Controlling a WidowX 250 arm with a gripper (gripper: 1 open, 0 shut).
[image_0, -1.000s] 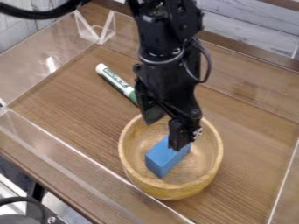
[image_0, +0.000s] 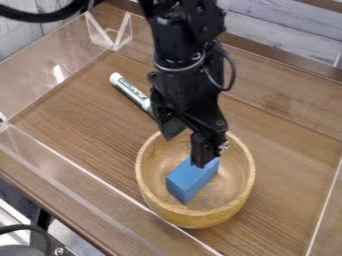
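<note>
A blue block (image_0: 191, 182) lies in a wooden bowl (image_0: 225, 206) at the lower middle. My black gripper (image_0: 187, 145) hangs over the back half of the bowl, above and just behind the block, open. Its fingers are dark, and whether they touch the bowl cannot be told.
A white marker-like tube with a green part (image_0: 130, 91) lies behind and left of the bowl. The wooden table (image_0: 74, 130) is clear to the left and right. Clear walls run along the left edge, and a dark cable is at the lower left.
My gripper has shifted slightly up, away from the blue block. The block and bowl look almost unchanged.
</note>
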